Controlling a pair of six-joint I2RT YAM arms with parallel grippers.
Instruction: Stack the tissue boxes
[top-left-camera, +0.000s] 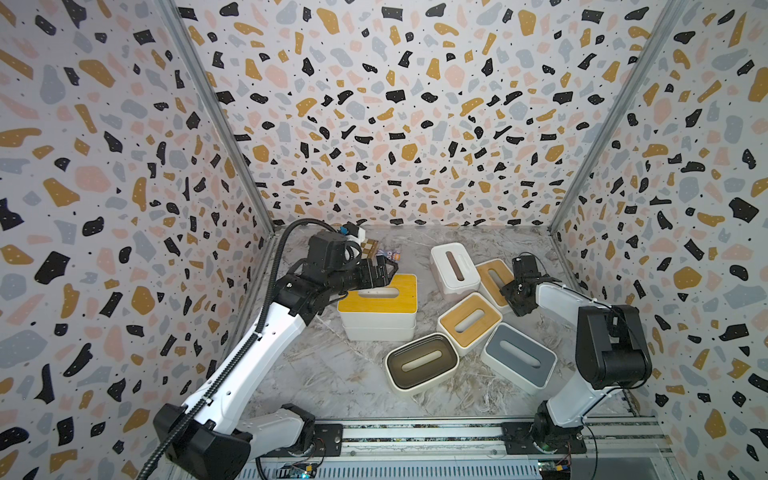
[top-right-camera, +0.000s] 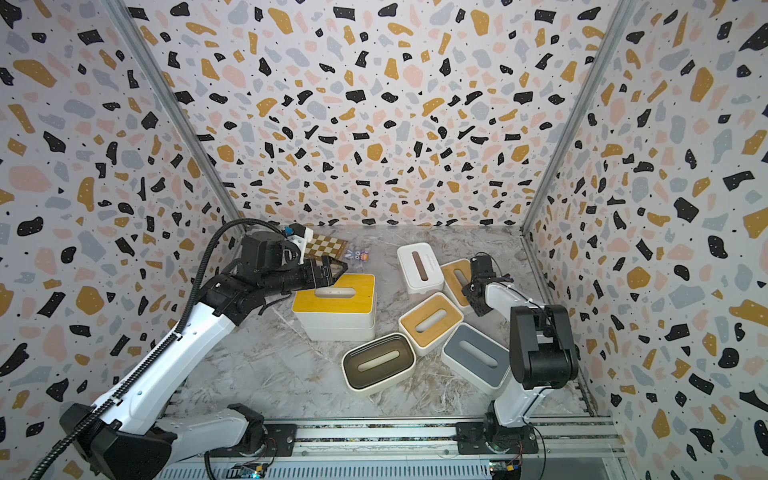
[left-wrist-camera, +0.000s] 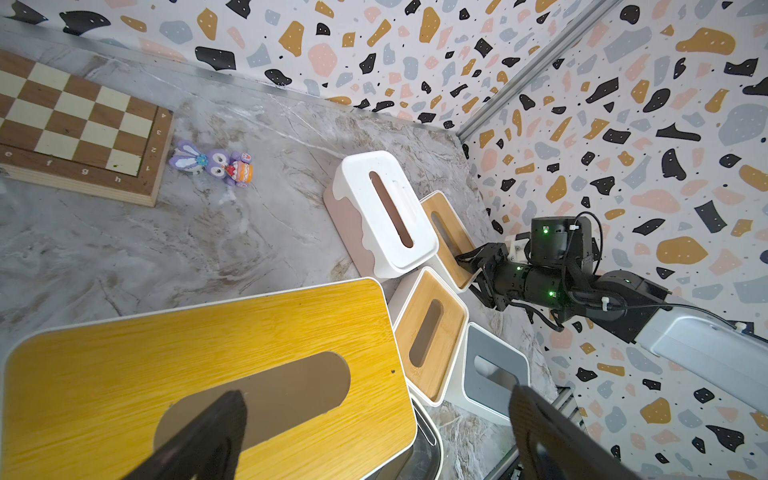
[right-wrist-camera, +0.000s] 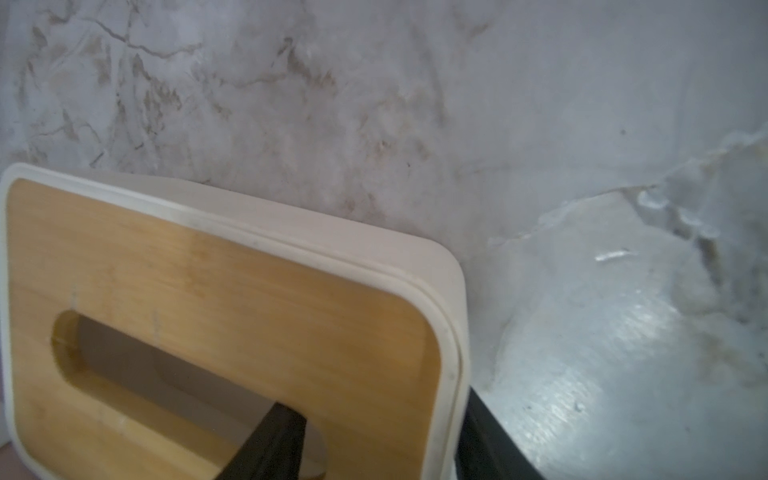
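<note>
My right gripper is at the right-hand wood-lid box, part open, one finger at the lid's slot and the other outside the rim; whether it grips is unclear. My left gripper stands open above the yellow-lid box. Also on the table: a white-lid box, a middle wood-lid box, a dark-lid box and a grey-lid box.
A chessboard and a small purple bunny toy are at the back left. Free table shows at the back and front left. Patterned walls enclose the sides and back.
</note>
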